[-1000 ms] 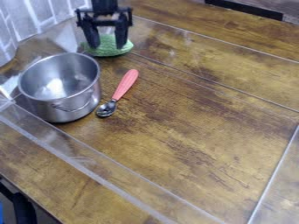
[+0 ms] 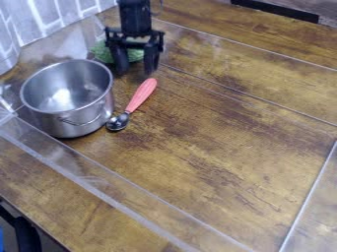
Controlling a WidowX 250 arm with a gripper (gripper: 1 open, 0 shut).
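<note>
My black gripper [image 2: 136,53] is low at the back left, over a green object [image 2: 102,51] that it partly hides. The fingers are blurred, so whether they hold anything cannot be told. In front of it a steel pot [image 2: 66,98] stands at the left. Right of the pot lies a spoon [image 2: 141,95] with a pink handle, its metal bowl end toward me.
The wooden table [image 2: 231,138] is clear across the middle and right. A clear barrier runs along the left and back left, and a dark edge [image 2: 297,12] is at the back right.
My gripper has come down toward the front from higher at the back, and now covers more of the green object. The pot and spoon have not moved.
</note>
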